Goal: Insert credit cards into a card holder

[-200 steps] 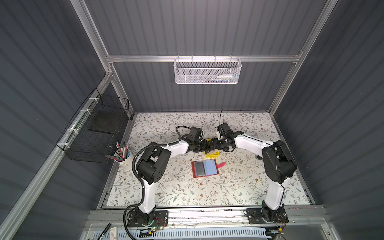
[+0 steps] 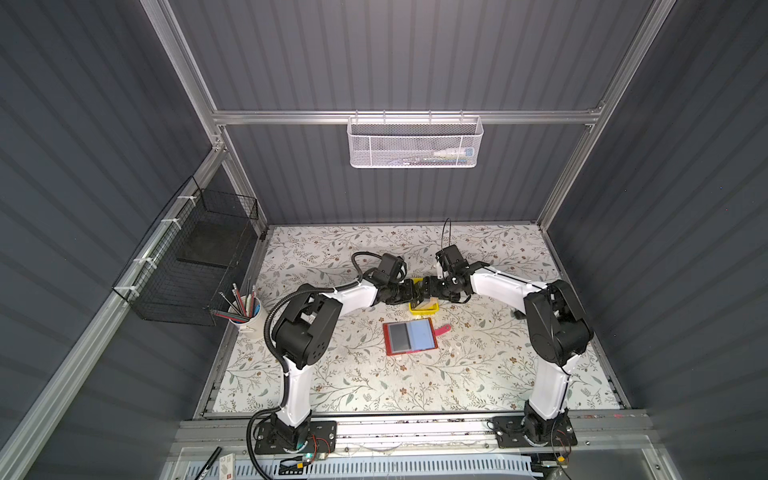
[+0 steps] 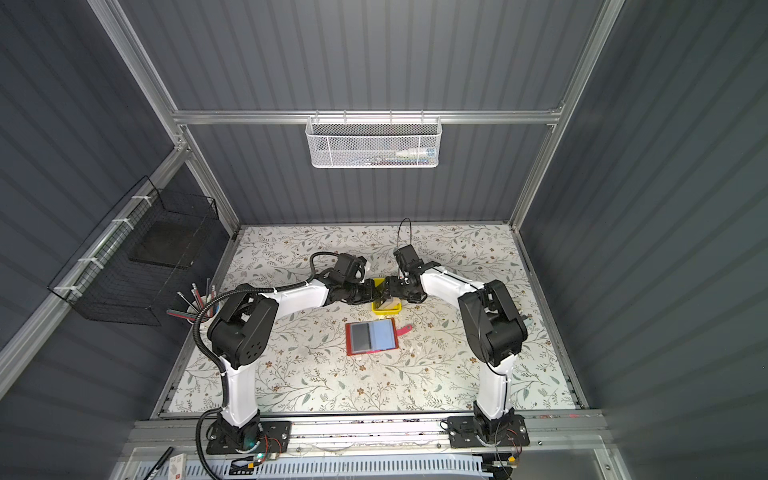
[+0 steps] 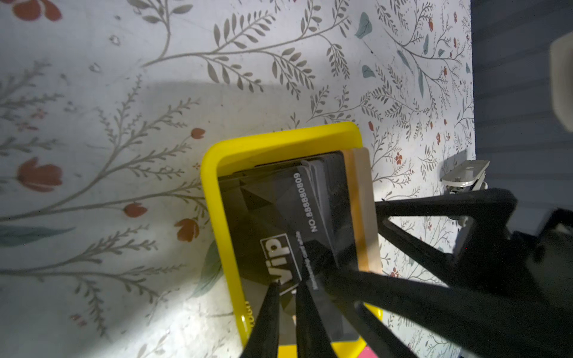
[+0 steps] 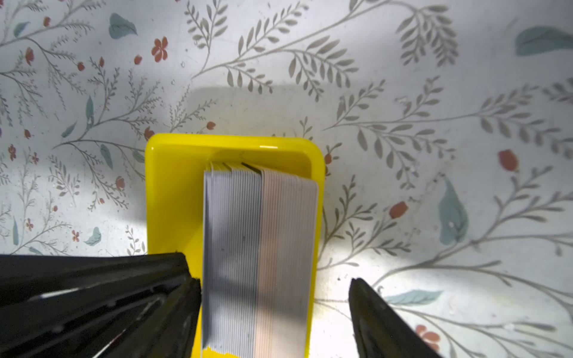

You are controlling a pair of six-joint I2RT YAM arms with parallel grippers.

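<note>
A yellow box (image 5: 235,142) stands near the table's middle, holding a thick stack of cards (image 5: 259,256) on edge. A dark "Vip" card face (image 4: 271,238) fronts the stack in the left wrist view. My left gripper is at the box's left side, its fingers a little apart before that face. From the right comes my right gripper, its fingers wide apart above the stack with no card visibly gripped. The card holder (image 2: 410,336), red-edged with grey and pale blue halves, lies open in front of the box.
A pink strip (image 2: 443,329) juts from the holder's right side. A pen cup (image 2: 249,310) stands at the far left, below a black wire basket (image 2: 200,256). The front of the table is clear.
The right gripper and arm shift slightly right beside the yellow box. My left arm, the box and the card holder look unmoved.
</note>
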